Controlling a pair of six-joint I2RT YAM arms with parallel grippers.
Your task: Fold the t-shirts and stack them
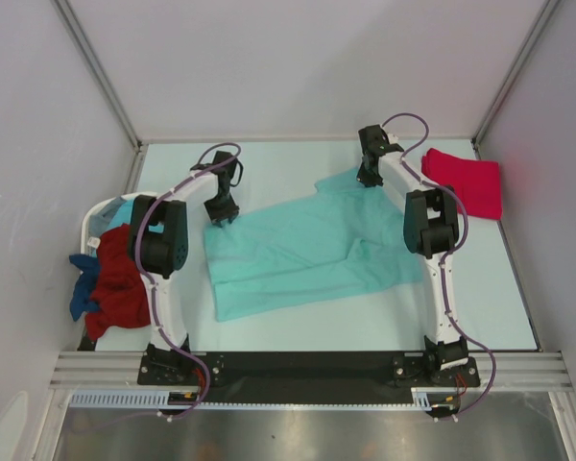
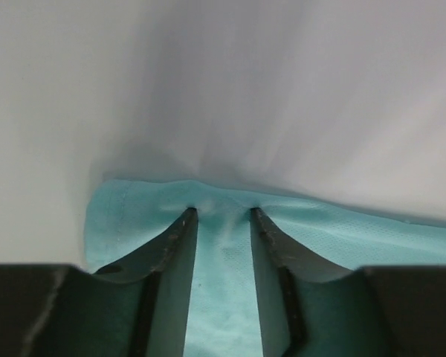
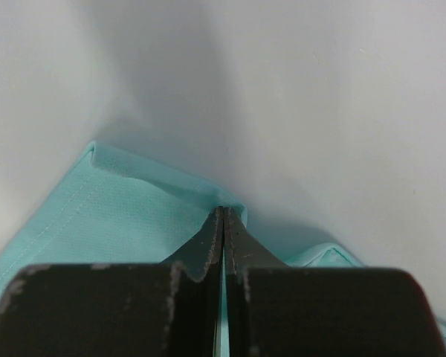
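Note:
A light teal t-shirt point(image 1: 288, 259) lies spread across the table, its edge rippled. In the left wrist view my left gripper sits on the shirt's top-left corner, part open, fingertips touching the fabric with a wrinkle between them. In the top view it is at the upper left. My right gripper is shut at the shirt's upper right; its fingertips meet at a fold edge, and whether cloth is pinched between them is unclear.
A folded red cloth point(image 1: 466, 182) lies at the table's back right. A white basket with red, blue and teal clothes point(image 1: 115, 288) stands at the left. Bare table point(image 1: 288, 163) shows behind and in front of the shirt.

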